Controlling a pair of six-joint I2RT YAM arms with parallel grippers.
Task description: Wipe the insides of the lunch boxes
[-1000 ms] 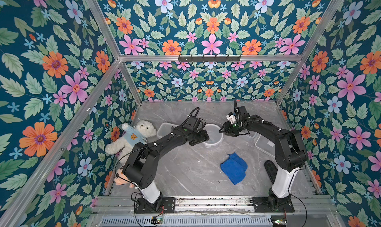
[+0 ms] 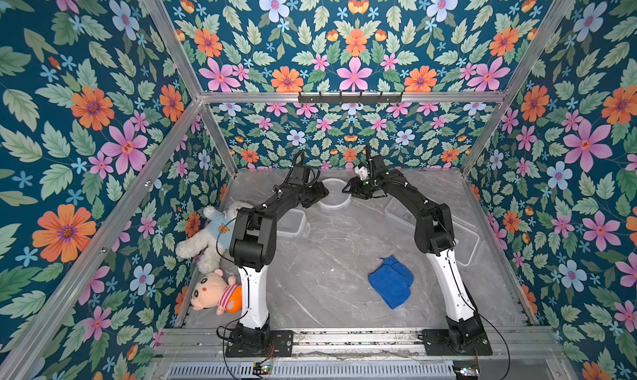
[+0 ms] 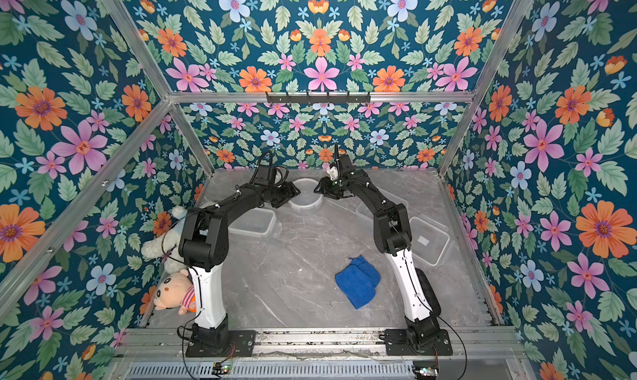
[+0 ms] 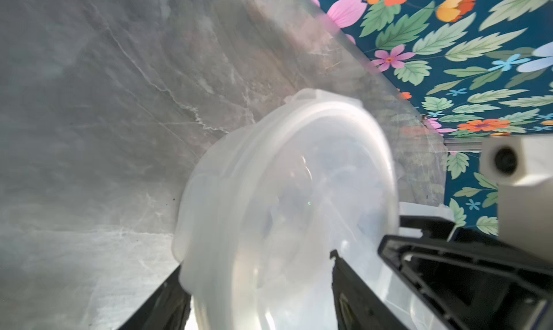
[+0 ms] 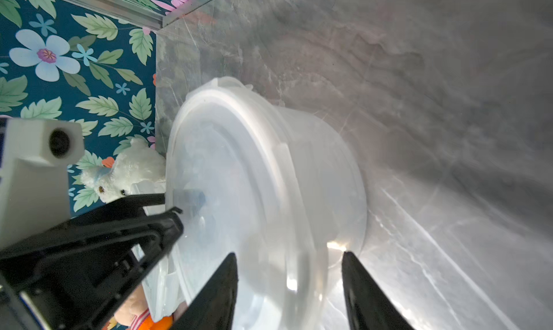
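Observation:
A round translucent lunch box (image 2: 333, 202) stands near the back of the table between both grippers. My left gripper is at its left side, open, its fingers (image 4: 352, 295) on either side of the rim. On the right side of the same box, my right gripper is open too, also astride the rim. A rectangular clear box (image 3: 255, 222) sits left of the round one, partly behind my left arm. Other clear boxes, including one at the right (image 3: 431, 242), lie partly behind my right arm. A folded blue cloth (image 2: 391, 281) rests at front centre.
A white plush bear (image 2: 222, 230) and a second doll (image 2: 213, 291) lie along the left edge. Beside the right arm's base is a dark elongated object (image 3: 428, 292). The middle of the table left of the cloth is bare.
The round box has shifted toward the back and left, with both grippers moving along at its sides. The cloth has stayed put.

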